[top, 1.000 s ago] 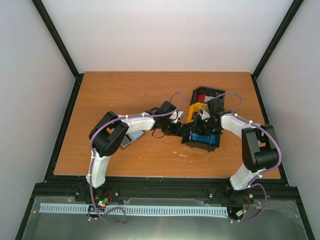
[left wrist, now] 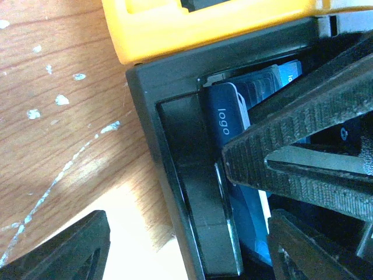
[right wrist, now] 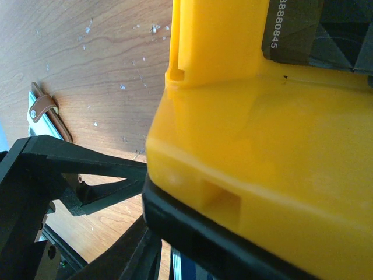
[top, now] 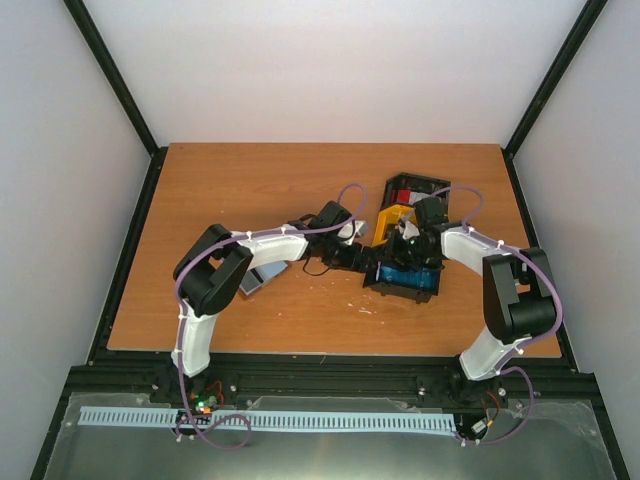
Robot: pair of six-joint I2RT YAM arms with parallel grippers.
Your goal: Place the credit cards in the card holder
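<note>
In the left wrist view blue cards (left wrist: 224,111) marked "logo" stand in a black case. My left gripper straddles the case's near end, its fingers apart at the bottom of that view. My right gripper's black fingers reach over the cards from the right, touching or very near them; whether anything is between them is unclear. In the top view both grippers, left (top: 365,258) and right (top: 395,250), meet at the black case with blue cards (top: 410,278). A brown-strapped card holder (right wrist: 44,114) lies on the table in the right wrist view.
A yellow box (top: 393,215) and another black case (top: 420,182) sit behind the grippers. A light flat item (top: 262,276) lies under the left arm. The table's back left and front middle are clear.
The left arm's elbow has shifted slightly left in the top view. The right arm looks unmoved.
</note>
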